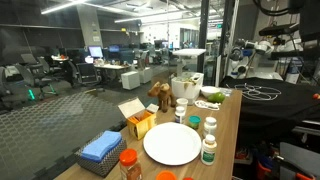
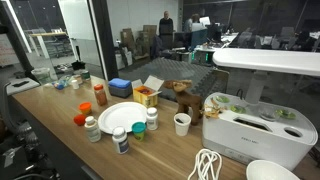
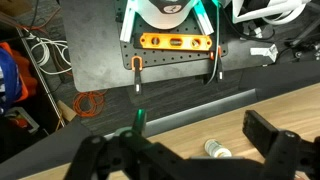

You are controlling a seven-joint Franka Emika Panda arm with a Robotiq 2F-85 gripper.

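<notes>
In the wrist view my gripper stands open, its dark fingers wide apart with nothing between them. Below it run the table's edge and the dark floor; a white-capped bottle (image 3: 216,148) shows on the wood at the bottom. On the wooden table lies a round white plate (image 1: 172,143). Around it stand a white bottle (image 1: 208,151), an orange-yellow open box (image 1: 138,117), a blue box (image 1: 101,147), and a brown plush animal (image 1: 161,95). An orange-lidded jar (image 1: 130,164) is at the near left. Exterior view 2 does not clearly show the gripper.
A white cup (image 2: 182,124), a green-banded jar (image 2: 139,132) and a coiled white cable (image 2: 206,164) share the table. A white appliance (image 2: 255,132) and a bowl (image 2: 271,170) stand at the right. A metal mount (image 3: 175,40) with cables lies beyond the table's edge.
</notes>
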